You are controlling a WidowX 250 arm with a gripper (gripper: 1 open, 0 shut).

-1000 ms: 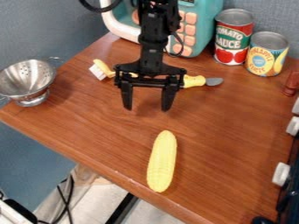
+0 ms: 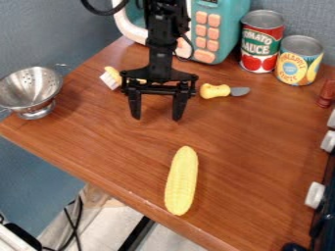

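The black robot arm hangs over the back middle of the wooden table, its gripper (image 2: 157, 106) pointing down with two fingers spread apart and nothing seen between them. Behind it lie a yellow brush-like tool (image 2: 113, 76) with a white end on the left, partly hidden, and a yellow-handled tool (image 2: 216, 91) on the right. A yellow corn cob (image 2: 182, 179) lies alone at the front middle of the table.
A metal colander (image 2: 26, 88) sits at the left edge. A teal toy microwave (image 2: 220, 34) and two cans (image 2: 261, 44) stand at the back. A small red bottle (image 2: 327, 93) is at the right. The centre-right surface is clear.
The arm and gripper have moved slightly to the left. The objects on the table have not visibly moved.
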